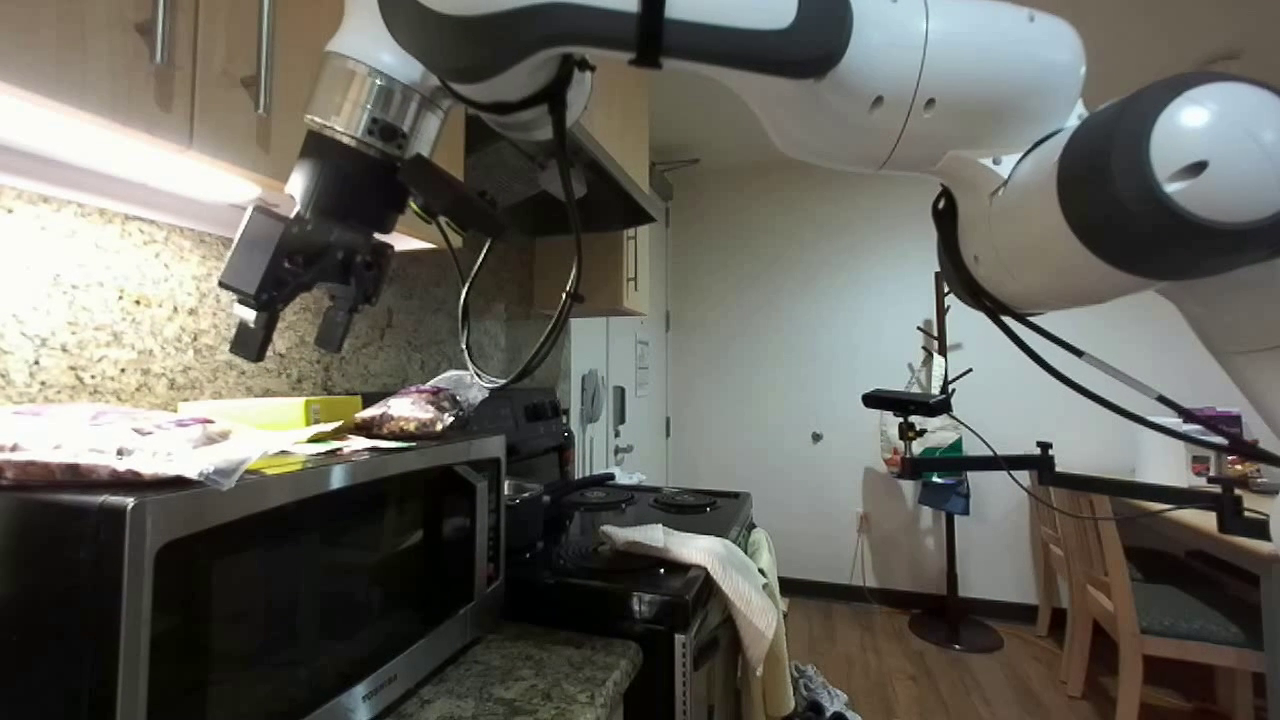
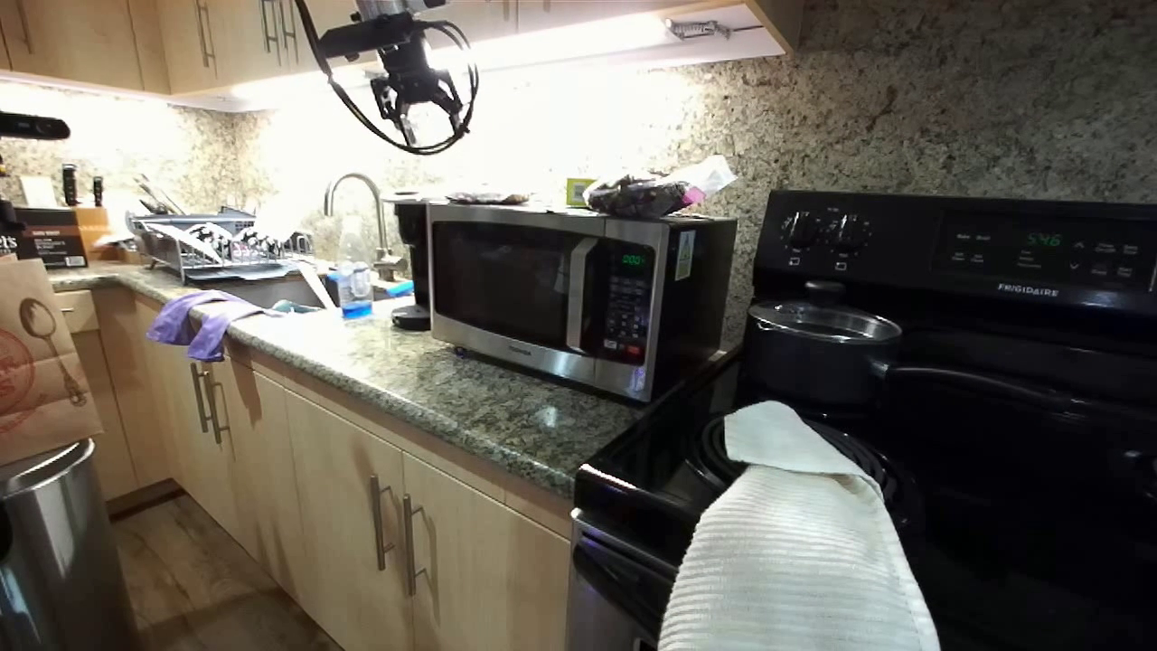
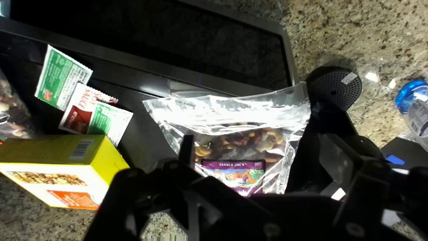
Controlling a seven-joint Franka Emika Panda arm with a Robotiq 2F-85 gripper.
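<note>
My gripper (image 1: 286, 342) hangs open above the microwave (image 1: 314, 574), apart from everything on its top. In the wrist view a clear bag of trail mix (image 3: 236, 140) with a purple label lies below, between the spread fingers as seen from above. The fingers (image 3: 186, 149) hide its lower part. A yellow box (image 3: 60, 168) stands to the left of that bag, with sauce packets (image 3: 84, 102) beside it. Another bag of mix (image 2: 651, 193) rests at the microwave's stove-side end.
A cabinet (image 1: 132, 72) overhangs the back, close to the arm. The stove carries a lidded pot (image 2: 824, 342) and a white towel (image 2: 803, 542). A bottle (image 3: 417, 104) with blue liquid in its bottom stands on the counter (image 2: 456, 401), whose front stretch is clear.
</note>
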